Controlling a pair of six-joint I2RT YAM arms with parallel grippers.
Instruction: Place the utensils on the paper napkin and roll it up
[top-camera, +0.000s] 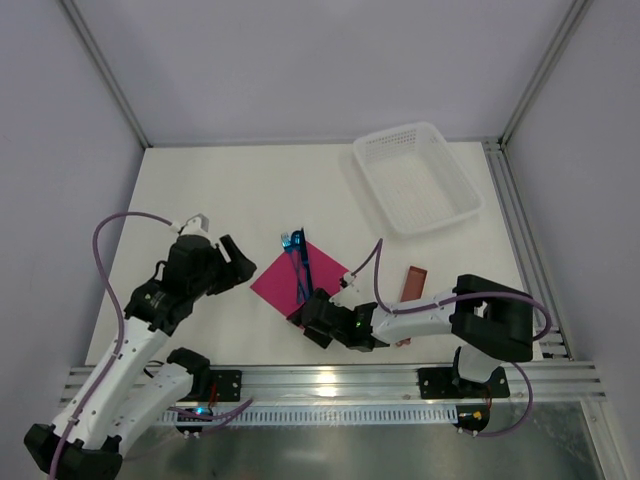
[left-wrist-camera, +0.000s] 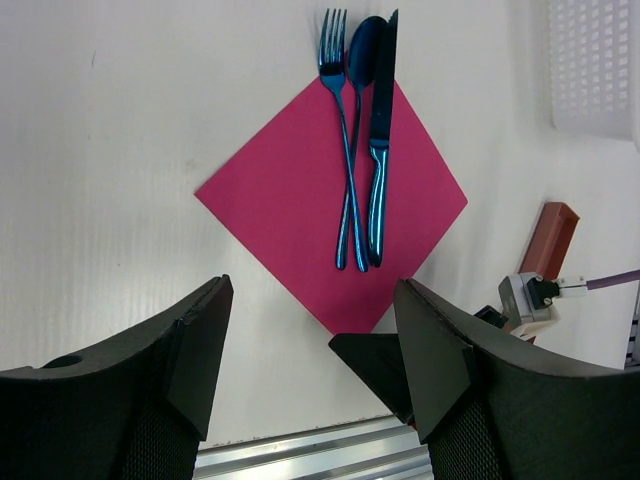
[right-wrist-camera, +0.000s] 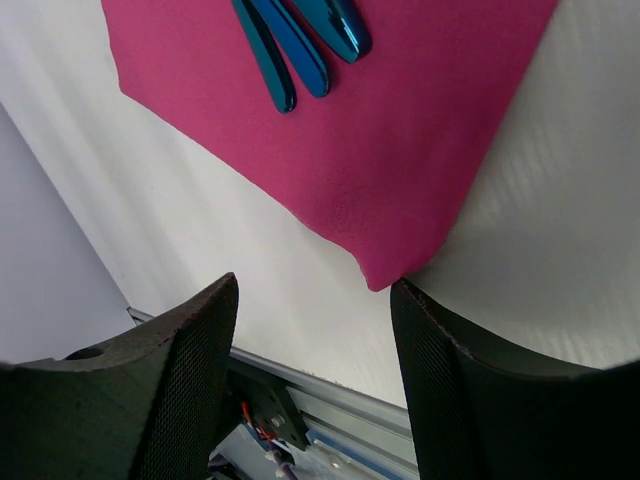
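A magenta napkin (left-wrist-camera: 270, 190) lies like a diamond on the white table. On it, handles toward its near corner, rest a blue fork (left-wrist-camera: 333, 62), a blue spoon (left-wrist-camera: 365, 50) and a blue knife (left-wrist-camera: 381, 110); the heads of all three reach past the napkin's far edge. My right gripper is open at the near corner, which is bent slightly upward and sits close to one of its fingers (right-wrist-camera: 425, 340). To the left of the napkin, my left gripper (top-camera: 238, 264) hangs open and empty.
At the back right stands a white plastic basket (top-camera: 382, 188), empty. A brown holder (top-camera: 413, 284) lies right of the napkin, partly behind the right arm. Clear table (top-camera: 210, 180) spreads behind and left of the napkin.
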